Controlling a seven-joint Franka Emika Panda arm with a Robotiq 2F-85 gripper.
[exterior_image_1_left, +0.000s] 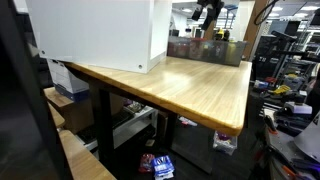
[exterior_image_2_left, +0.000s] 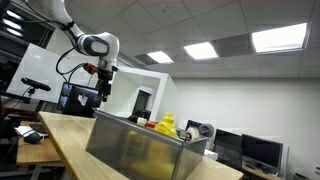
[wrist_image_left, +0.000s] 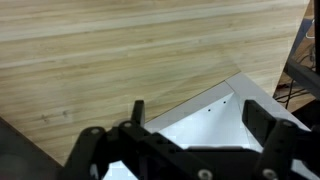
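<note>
My gripper is in the wrist view with its two dark fingers wide apart and only the scene below showing between them. It points down over the light wooden table, near a corner of a white, grey-edged box. In exterior view 1 the gripper hangs above the far part of the table, to the right of the large white box; fine detail is too small there. Exterior view 2 has the gripper above the table, close to the near-left end of a grey bin.
A yellow object stands up from the bin among other items. Monitors are at the far right. The wooden tabletop is bare across its front and right. Boxes and small packets lie on the floor under it.
</note>
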